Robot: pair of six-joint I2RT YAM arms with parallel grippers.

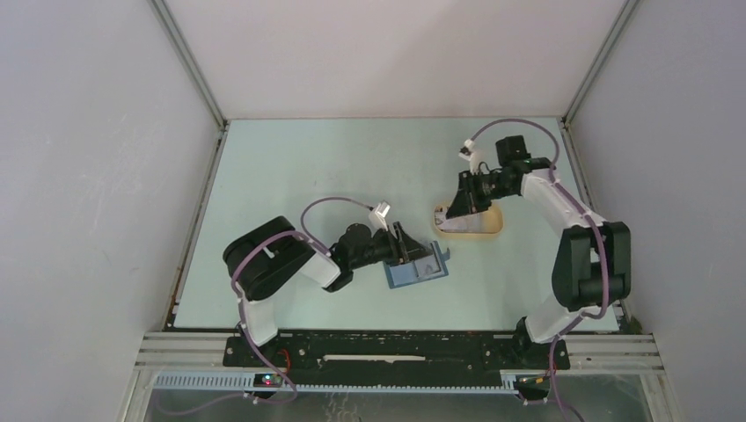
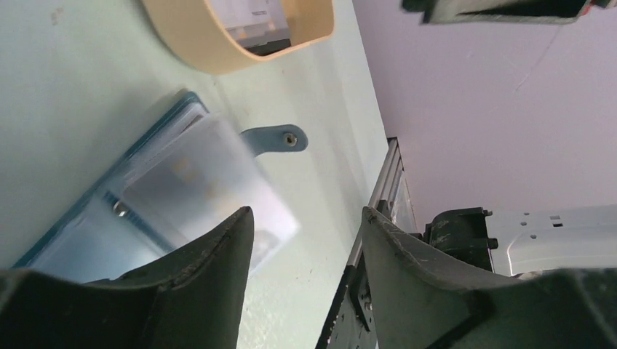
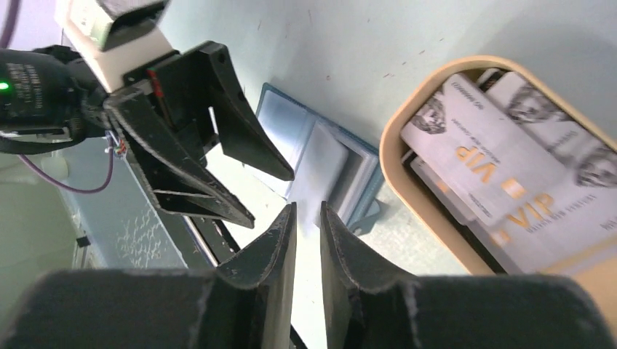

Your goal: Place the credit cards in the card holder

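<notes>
The blue card holder [image 1: 400, 275] lies on the table below my left gripper [image 1: 406, 251], a pale card or panel [image 2: 190, 182] on it, partly blurred. That gripper's fingers stand part open in the left wrist view, with nothing clearly between them. My right gripper [image 1: 462, 204] is over the tan box [image 1: 488, 229], which holds several VIP cards [image 3: 480, 149]. In the right wrist view its fingertips are a narrow gap apart, with no card clearly between them.
The box sits behind and right of the holder, close to it. The table's left and back areas are clear. Walls border the table at both sides and the back.
</notes>
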